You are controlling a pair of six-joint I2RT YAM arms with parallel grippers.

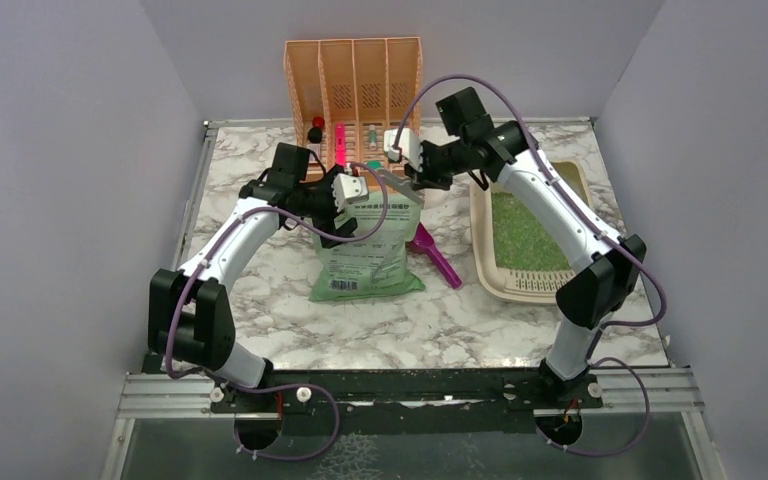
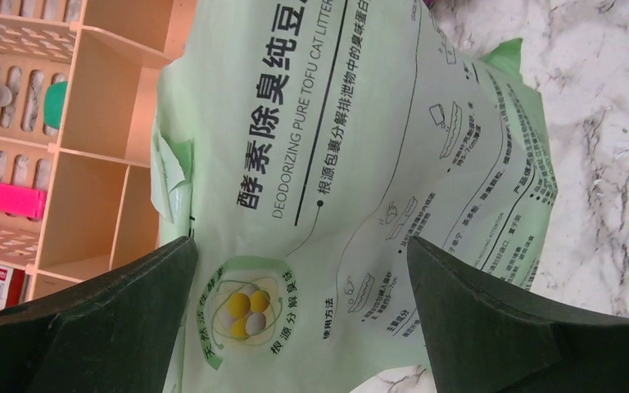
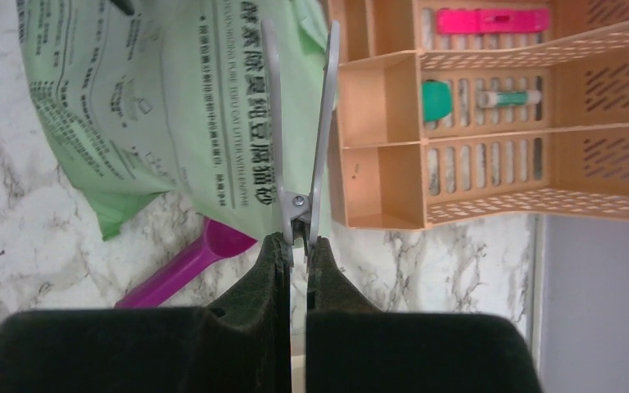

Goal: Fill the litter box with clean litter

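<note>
The pale green bag of tofu cat litter (image 1: 365, 262) sits upright at the table's middle. My left gripper is open above it, with bag film showing between its spread fingers. My right gripper is shut on the scissors (image 3: 318, 164), whose two grey blades are slightly parted and point toward the bag's top edge. Whether the blades touch the bag cannot be told. At the right stands the beige litter box (image 1: 520, 291), with green litter (image 1: 530, 235) inside, partly hidden by my right arm.
A purple scoop (image 1: 438, 258) lies beside the bag, its head partly beneath it. The orange divided organizer (image 1: 354, 85) stands behind, holding a pink tool (image 1: 340, 140) and other small items. The table's front is clear.
</note>
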